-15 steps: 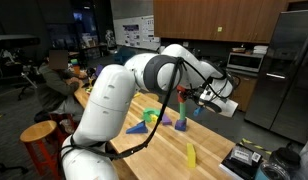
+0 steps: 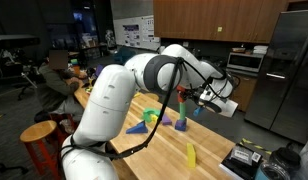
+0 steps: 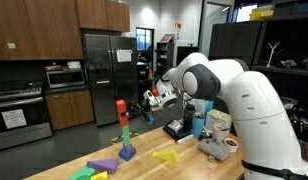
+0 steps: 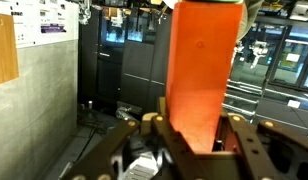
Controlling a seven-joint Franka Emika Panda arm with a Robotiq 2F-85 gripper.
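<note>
A tall stack stands on the table: a red-orange block [image 3: 121, 106] on top, a green block [image 3: 125, 131] under it, and a blue block [image 3: 126, 152] at the base. My gripper reaches in sideways at the top of this stack, its fingers on either side of the red-orange block, which fills the middle of the wrist view. It looks shut on that block. From exterior view 1 the arm hides part of the stack's top, and the contact is too small to make out.
A yellow block [image 2: 191, 155] lies in front of the stack, with a blue wedge [image 2: 137, 128] and other coloured blocks to its left. Dark containers [image 2: 284, 160] stand at the right edge. Bare tabletop [image 2: 159, 160] shows near the front.
</note>
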